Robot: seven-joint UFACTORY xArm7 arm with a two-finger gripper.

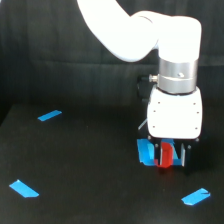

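Note:
A small red object stands on a blue patch at the right of the dark table. Directly over it, pointing down, is my gripper. Its dark fingers reach down on either side of the red object, and part of the object is hidden behind them. Whether the fingers touch it is too small to make out.
Blue tape strips mark the dark table at the far left, the near left and the near right. The table's left and middle are clear. A black curtain closes off the back.

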